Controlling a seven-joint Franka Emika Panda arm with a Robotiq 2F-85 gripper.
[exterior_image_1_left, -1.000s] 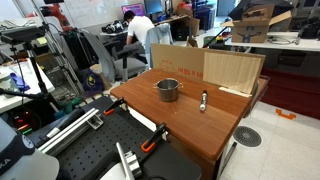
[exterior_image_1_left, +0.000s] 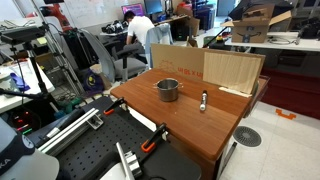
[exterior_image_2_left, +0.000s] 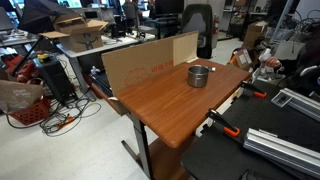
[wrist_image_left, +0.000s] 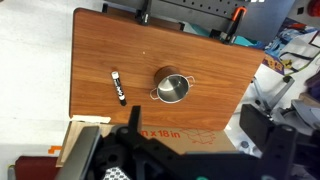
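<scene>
A metal pot with two small side handles (exterior_image_1_left: 168, 90) stands upright on the brown wooden table, left of a small dark-and-white stick-like object (exterior_image_1_left: 203, 101). From above, the wrist view shows the pot (wrist_image_left: 172, 86) empty inside, with the small object (wrist_image_left: 119, 88) lying apart from it. My gripper is open high over the table, its dark fingers spread wide at the lower edge of that view. Nothing is between them, and neither object is touched. In exterior view 2 the pot (exterior_image_2_left: 198, 75) is plain to see.
A cardboard panel (exterior_image_1_left: 190, 64) stands along the table's far edge, with a paler board (exterior_image_1_left: 232, 70) beside it. Orange-and-black clamps (exterior_image_1_left: 155, 138) sit along the near edge by the black base. Bare tabletop (exterior_image_2_left: 165, 100) surrounds the pot. A person works at the back.
</scene>
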